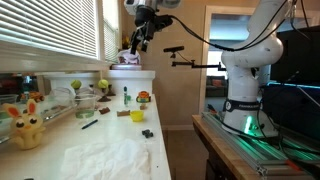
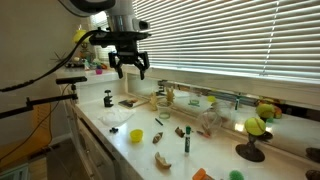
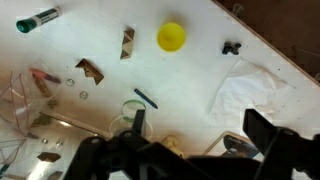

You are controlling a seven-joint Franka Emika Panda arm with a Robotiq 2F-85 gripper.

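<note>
High above the counter hangs my gripper, open and empty, well clear of everything below. In the wrist view its two dark fingers stand wide apart at the lower edge. Beneath it on the white surface are a yellow cup, a white cloth, a small black object, a dark blue crayon and a green-and-white marker. A brown wrapped bar and a brown piece lie nearby.
A yellow bunny figure and clear containers line the window side. A red-and-green toy sits toward the far end. The front middle of the counter has the white cloth over it.
</note>
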